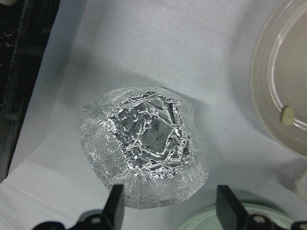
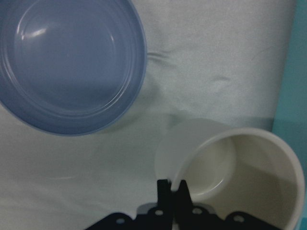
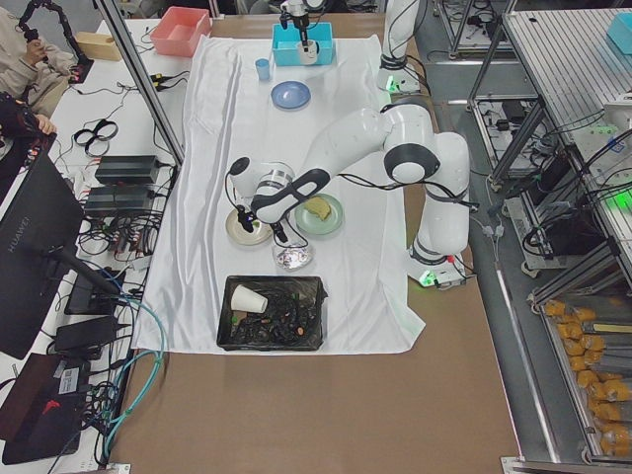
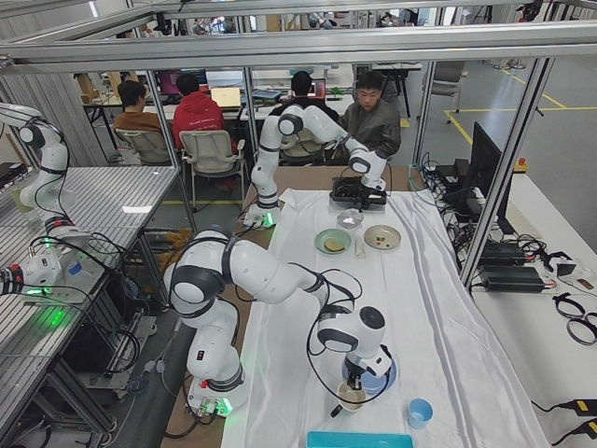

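Observation:
A crumpled foil dish (image 1: 148, 134) lies below my left gripper, which is open with nothing between its fingers. Beside it are a beige plate (image 1: 292, 57) with a small pale piece on it, and a green plate (image 1: 196, 223). A white cup (image 3: 248, 300) lies tipped in the black bin (image 3: 272, 336). My right gripper is shut on the rim of a white mug (image 2: 278, 182), next to a blue plate (image 2: 67, 62).
A teal bin (image 3: 285, 59) and a blue cup (image 4: 420, 411) stand at the right arm's end. A yellow food piece (image 3: 318, 207) is on the green plate. The middle of the cloth is clear.

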